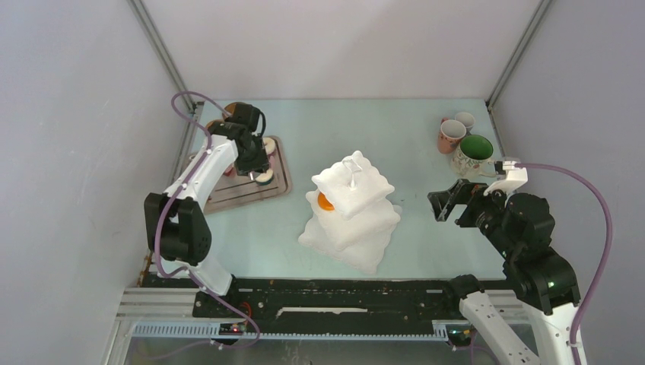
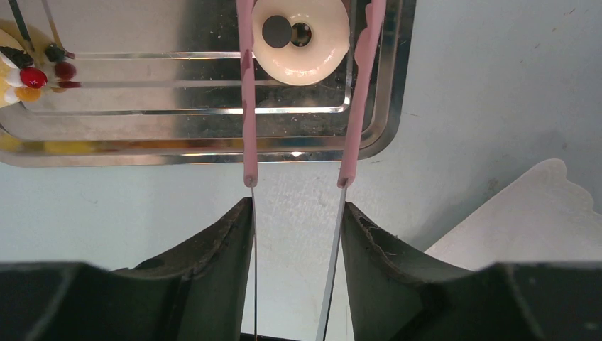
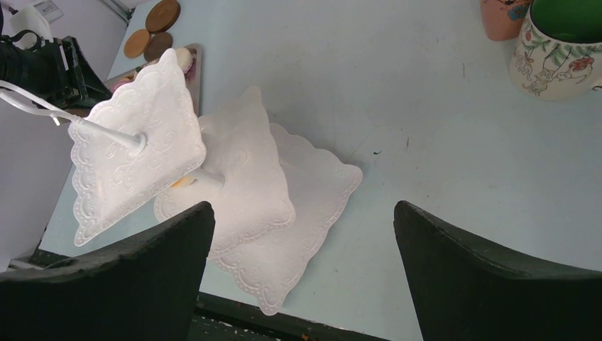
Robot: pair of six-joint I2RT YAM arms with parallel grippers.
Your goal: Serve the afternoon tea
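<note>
Pink-ended tongs (image 2: 249, 106) run between the fingers of my left gripper, which bears on their metal strips from both sides with the tongs' arms spread apart. A white-iced ring (image 2: 319, 53) with a dark round spot shows between the arms in the left wrist view. It sits on the metal tray (image 1: 258, 194); the tongs' far ends leave the frame. The three-tier white stand (image 1: 356, 199) stands mid-table, with an orange piece (image 1: 325, 201) on its middle tier. My right gripper is open and empty, right of the stand.
Brown discs (image 3: 162, 15) lie at the back left. A green-lined mug (image 1: 473, 150), a pink cup (image 1: 450, 134) and a small white cup (image 1: 465, 119) stand at the back right. Bare table lies between the stand and the cups.
</note>
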